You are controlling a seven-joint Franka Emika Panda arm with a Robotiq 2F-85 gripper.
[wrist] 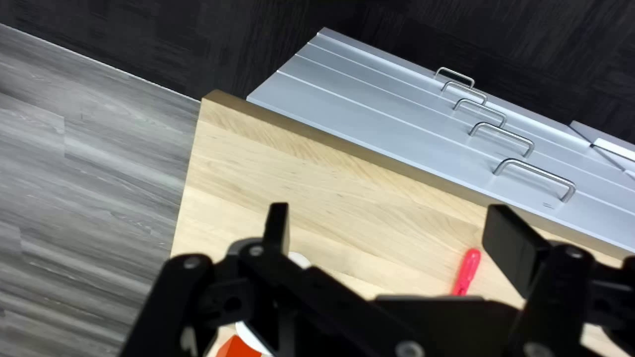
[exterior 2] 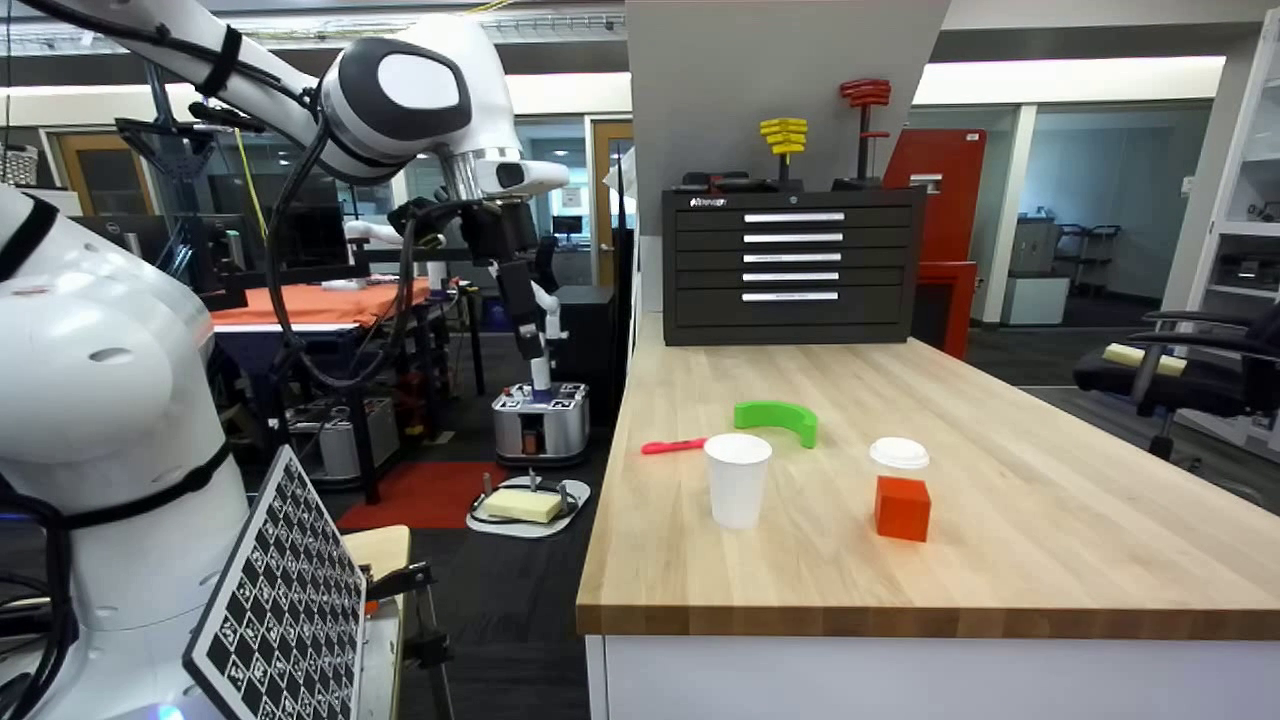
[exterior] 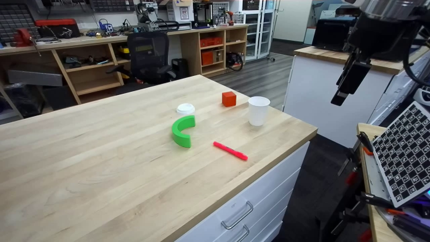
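Observation:
Empty and open, my gripper spreads its two fingers wide in the wrist view. From the side it hangs high off the table's edge [exterior 2: 529,342], apart from every object. On the wooden table stand a white cup [exterior: 258,111], upright near the corner, and an orange-red cube [exterior: 228,99] beyond it. A green half-ring [exterior: 182,133] lies left of a red marker [exterior: 230,151]. Behind the half-ring sits a white lid [exterior: 185,109]. The wrist view shows part of the marker [wrist: 467,270]; the gripper's body hides much of the cup and cube.
Below the tabletop [exterior: 100,169] are white drawers with metal handles [exterior: 238,215]. A patterned calibration board [exterior 2: 284,600] leans by the robot's base. A dark tool chest [exterior 2: 792,266] stands at the table's far end. Much of the tabletop is bare.

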